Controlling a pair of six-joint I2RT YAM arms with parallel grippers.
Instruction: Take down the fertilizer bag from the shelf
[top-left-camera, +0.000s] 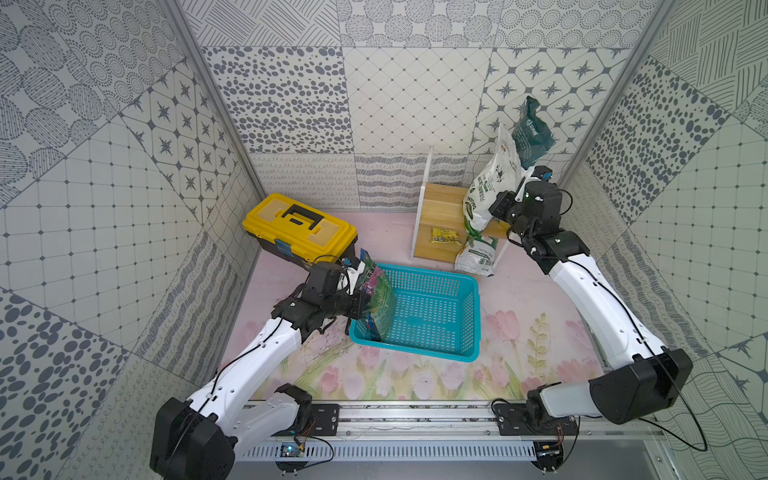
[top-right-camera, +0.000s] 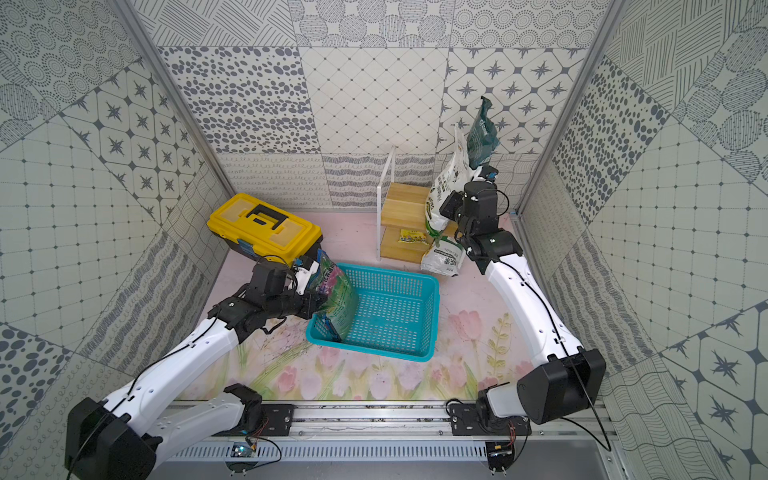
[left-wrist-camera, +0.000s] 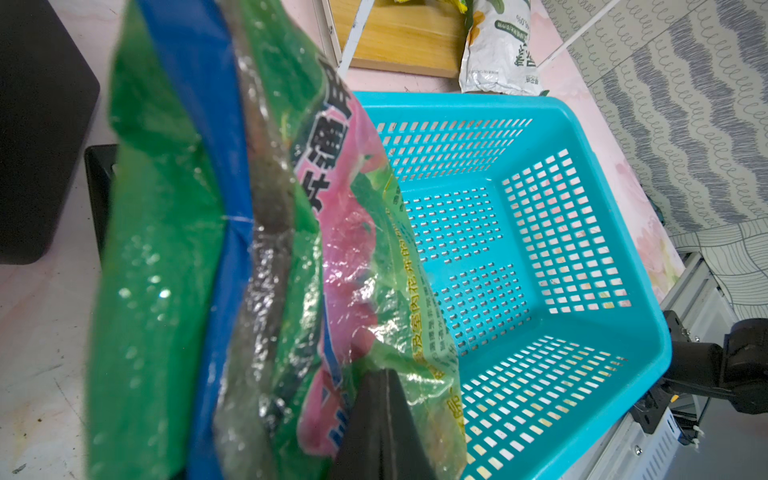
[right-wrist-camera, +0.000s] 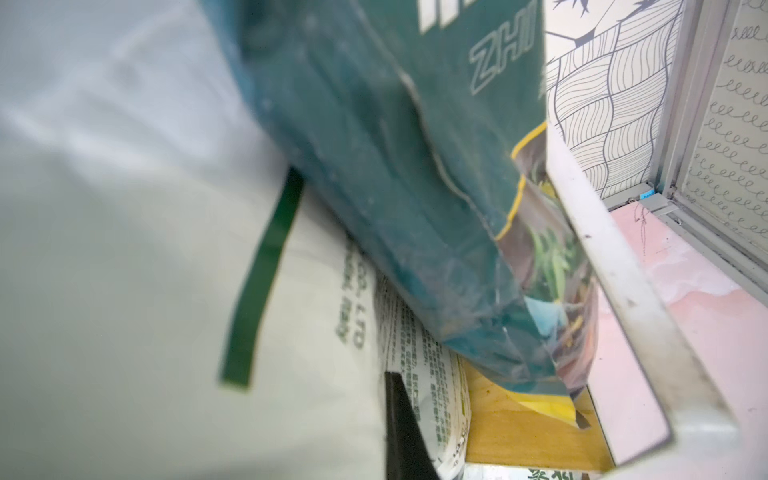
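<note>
On the wooden shelf stand a white bag and, behind it, a teal bag; another white bag lies lower at the front. My right gripper is at the upper white bag; in the right wrist view one black finger shows against it, with the teal bag beside it, and the fingertips are mostly hidden. My left gripper is shut at a green-and-pink bag in the turquoise basket; whether plastic is pinched between its fingers I cannot tell.
The turquoise basket sits mid-table, empty on its right. A yellow toolbox stands back left. A yellow packet lies in the shelf, whose white frame borders the bags. Pink table is clear at front right.
</note>
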